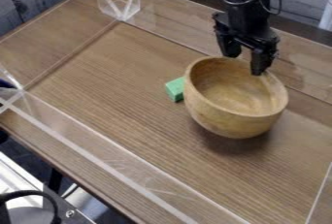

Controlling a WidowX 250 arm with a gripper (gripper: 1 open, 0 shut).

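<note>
A large wooden bowl (234, 107) sits on the wooden table right of centre, empty as far as I can see. My black gripper (244, 48) hangs just behind and above the bowl's far rim. Whether its fingers are open or shut is hard to tell. A small green block (177, 89) lies left of the bowl, partly behind it.
The table (91, 121) is mostly clear on the left and in front. A clear V-shaped plastic piece stands on it at the upper left. Black cables (26, 208) lie at the lower-left edge.
</note>
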